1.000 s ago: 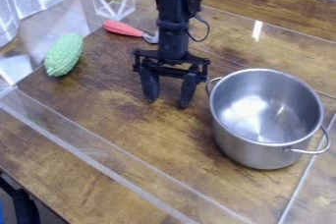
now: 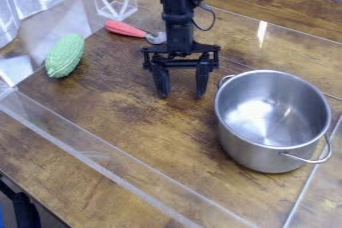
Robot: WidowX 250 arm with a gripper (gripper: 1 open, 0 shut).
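Observation:
My black gripper [image 2: 179, 77] hangs from the top centre, low over the wooden table, its two fingers apart with nothing visible between them. It stands left of a large steel pot [image 2: 273, 122] with wire handles. Behind the gripper, to its left, lies a red-handled utensil [image 2: 124, 28], its head partly hidden by the arm. A pale green corn-shaped object [image 2: 64, 56] lies at the left.
The wooden table [image 2: 120, 142] is clear in the front left and middle. Clear plastic strips or edges run along its left, front and right. A white item sits at the far left edge.
The gripper has risen slightly and shifted a little, away from the front. The pot has turned slightly and shifted a little to the right; the green object and utensil have not moved.

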